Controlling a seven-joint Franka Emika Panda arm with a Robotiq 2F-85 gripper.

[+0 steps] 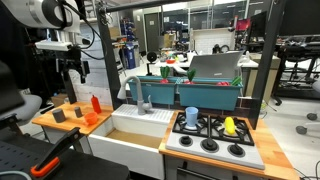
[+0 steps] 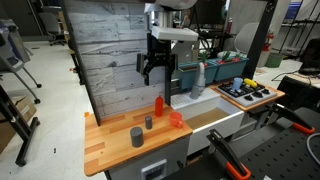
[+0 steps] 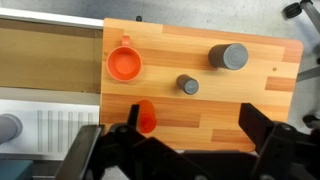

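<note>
My gripper [image 1: 76,72] hangs above the left wooden counter [image 2: 108,145], open, with nothing between its fingers. In the wrist view an orange cup with a handle [image 3: 124,64] sits near the counter's edge by the sink. A red bottle [image 3: 147,116] stands close to one finger in that view, partly covered by it. Between the cups is a small grey cylinder [image 3: 188,85]; a larger dark grey cup [image 3: 229,56] stands farther over. Exterior view 2 shows the red bottle [image 2: 159,106] upright behind the orange cup [image 2: 177,119], all of them well below the gripper [image 2: 156,76].
An empty sink basin [image 1: 138,146] with a faucet [image 1: 142,92] adjoins the counter. Beyond it a stove [image 1: 214,148] carries a blue cup [image 1: 191,115] and a yellow object [image 1: 230,127]. A white plank wall [image 2: 120,65] rises behind the counter.
</note>
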